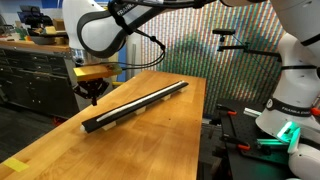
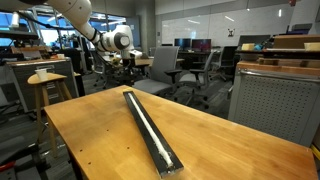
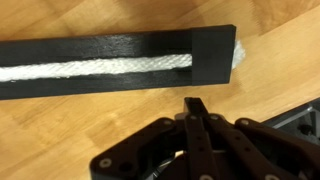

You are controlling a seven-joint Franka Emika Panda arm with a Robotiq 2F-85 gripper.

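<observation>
A long black channel [image 1: 135, 108] lies on the wooden table with a white rope [image 3: 100, 69] running along inside it. In the wrist view, a black end piece [image 3: 212, 56] covers the rope near one end, and a frayed white tip pokes out past it. My gripper is shut, nothing visible between its fingers. Its tips appear just beside the channel in that view, close to the covered end, without visible contact. From exterior view 1 the gripper [image 1: 94, 101] is over the far left end of the channel; its exact height is hard to judge.
Bare wooden table [image 2: 225, 140] surrounds the channel on both sides. A yellow patch [image 1: 14, 164] marks the table's near left corner. A stool [image 2: 45, 85] and office chairs [image 2: 190, 85] stand beyond the table.
</observation>
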